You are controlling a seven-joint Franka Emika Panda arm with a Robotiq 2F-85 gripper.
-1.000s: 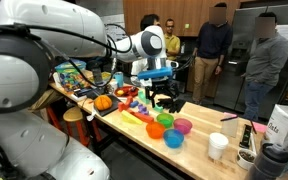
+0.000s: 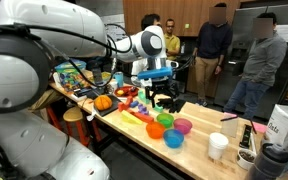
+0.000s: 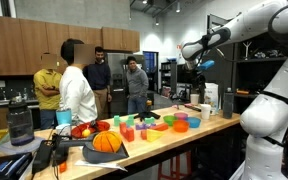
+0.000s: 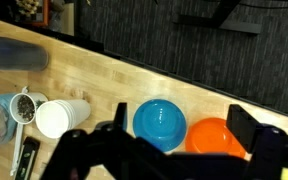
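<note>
My gripper (image 2: 164, 103) hangs above the table, its fingers wide apart and nothing between them. In the wrist view, the gripper has dark fingers at both sides of the lower half. Between them, well below, lie a blue bowl (image 4: 159, 125) and an orange bowl (image 4: 214, 137), both apparently empty. The same blue bowl (image 2: 174, 139) and orange bowl (image 2: 155, 131) sit near the table's edge, with a pink bowl (image 2: 183, 126) and a green bowl (image 2: 165, 119) close by. The gripper touches none of them.
White cups (image 4: 59, 118) and a dark cup (image 4: 14, 53) stand left of the bowls in the wrist view. A pumpkin (image 3: 107, 142) and colourful blocks crowd the table's other end. Several people stand behind the table. Some bare wood (image 2: 184, 160) lies along the near edge.
</note>
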